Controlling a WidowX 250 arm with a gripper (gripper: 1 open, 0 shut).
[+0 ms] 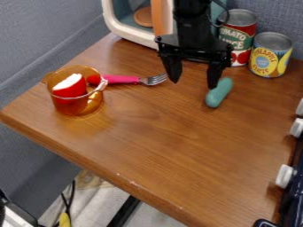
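Note:
My black gripper (193, 72) hangs above the wooden table (154, 151) at the back centre, fingers apart and open with nothing visible between them. Just right of and below it lies a teal elongated object (218, 93). A pink-handled fork (136, 80) lies to the left, beside an amber cup (78, 102) that holds a red and white item (70, 86).
A red-labelled can (236, 46) and a yellow can (270, 58) stand at the back right, beside a white-framed unit (124, 19). A dark appliance with white knobs (290, 191) lines the right edge. The front middle is clear.

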